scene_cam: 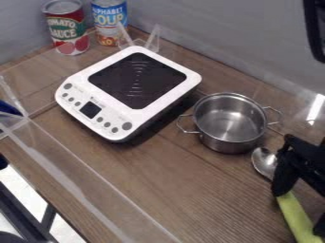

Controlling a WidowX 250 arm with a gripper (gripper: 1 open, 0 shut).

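My black gripper (295,180) is at the right edge, over a spoon with a silver bowl (264,163) and a green handle (299,220). The handle runs down from beneath the fingers to the bottom edge; whether the fingers are closed on it I cannot make out. A steel pot (229,123) with two handles sits just above the spoon. Left of the pot is a white portable cooktop (127,91) with a dark plate.
Two cans, tomato sauce (67,28) and alphabet soup (109,23), stand at the back left against the wall. Bare wood (159,190) fills the front middle. A blue object shows at the left edge.
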